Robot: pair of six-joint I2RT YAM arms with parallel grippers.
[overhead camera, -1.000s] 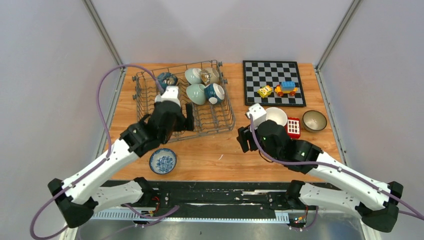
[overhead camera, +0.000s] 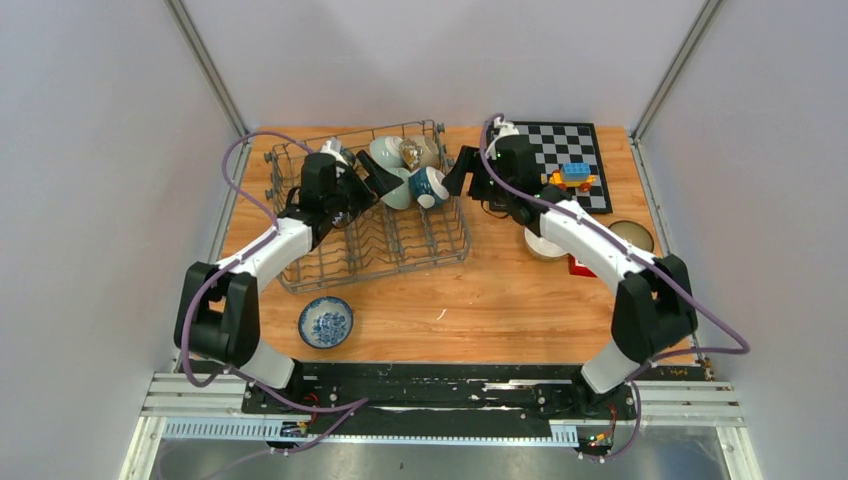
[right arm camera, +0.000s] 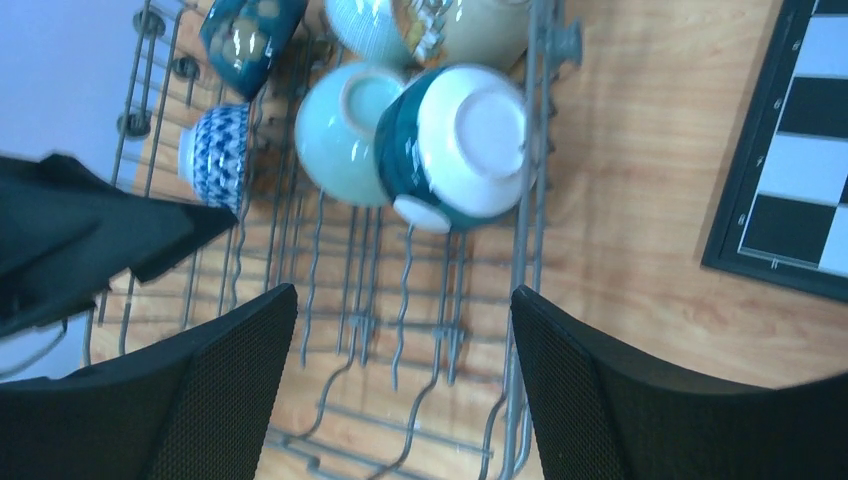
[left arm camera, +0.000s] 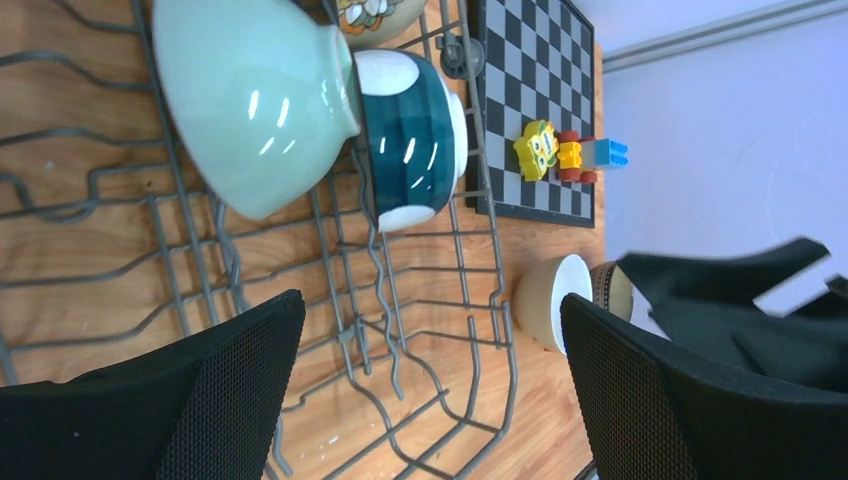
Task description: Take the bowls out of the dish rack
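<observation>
The wire dish rack point(overhead camera: 370, 258) holds several bowls toward its back. A dark teal bowl with white spots point(overhead camera: 429, 187) leans on its side at the rack's right, pressed close to a pale green bowl point(left arm camera: 250, 100). Behind them are another pale green bowl point(overhead camera: 386, 152) and a patterned beige bowl point(overhead camera: 420, 152). In the right wrist view a blue-and-white bowl point(right arm camera: 218, 155) and a dark blue one point(right arm camera: 252, 40) stand at the rack's left. Over the rack, my left gripper point(overhead camera: 378, 178) is open and empty beside the pale green bowl. My right gripper point(overhead camera: 460, 175), open and empty, is just right of the teal bowl.
A blue floral bowl point(overhead camera: 326, 322) rests on the table in front of the rack. At right are a white bowl point(overhead camera: 545, 246), a brown bowl point(overhead camera: 632, 235), a red box point(overhead camera: 580, 268) and a checkered board point(overhead camera: 565, 140) with toys. The front middle table is clear.
Both arms have reached away from the front edge. The left gripper went rightward and back over the rack; the right gripper moved back and left, up to the teal bowl. The bowls have not visibly moved.
</observation>
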